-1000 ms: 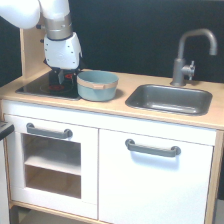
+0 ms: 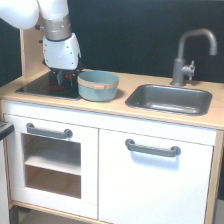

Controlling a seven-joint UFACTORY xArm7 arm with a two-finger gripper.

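Observation:
My gripper (image 2: 64, 77) points down over the dark stove top (image 2: 40, 86) at the back left of a toy kitchen. Its dark fingers are small and blurred, so whether they are open or shut is unclear. Just to their right stands a teal pot (image 2: 98, 90) with a brownish rim, upright at the stove's right side. The fingers are close to the pot's left side; I cannot tell if they touch it. No lid or contents can be made out in the pot.
A grey sink (image 2: 170, 98) with a tall faucet (image 2: 184, 62) occupies the right of the wooden counter. Bare counter lies between pot and sink. Below are an open-fronted compartment (image 2: 52, 165) and a white cupboard door (image 2: 150, 180), both with dark handles.
My gripper has shifted very slightly to the left. The pot stands in nearly the same place, and the sink and cupboards look unchanged.

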